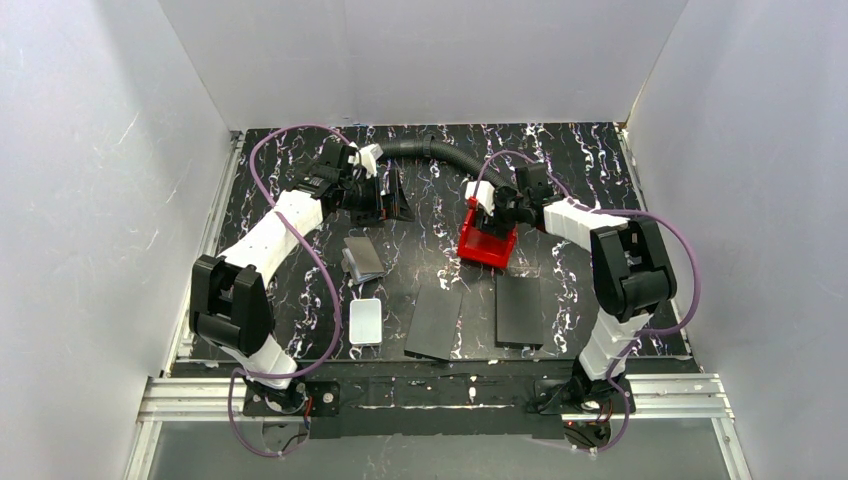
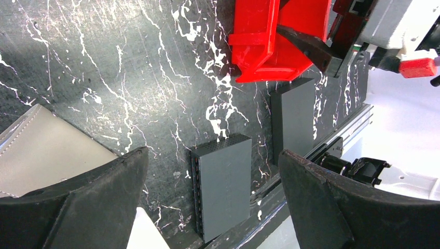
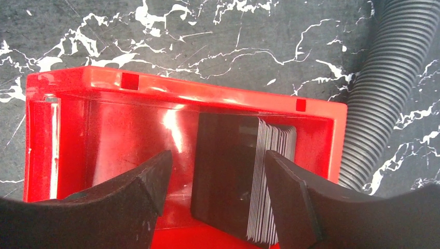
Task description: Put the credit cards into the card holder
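In the red bin (image 1: 484, 249), dark cards stand in a stack (image 3: 228, 166) near one end, their pale edges fanned like pages. My right gripper is open over the bin, its fingers spread above the stack. One fingertip overlaps the pale edges in that view; whether it touches them I cannot tell. The card holder (image 1: 363, 258) lies part open on the left of the table. Its beige stitched cover (image 2: 52, 148) fills the lower left of the left wrist view. Behind the holder hovers my left gripper (image 1: 390, 212), open and empty.
A white tray (image 1: 366, 322) lies in front of the holder. Two flat dark boxes (image 1: 433, 322) (image 1: 519, 311) occupy the front of the table. Behind the bin curves a ribbed black hose (image 1: 432, 149). Bare marble separates holder and bin.
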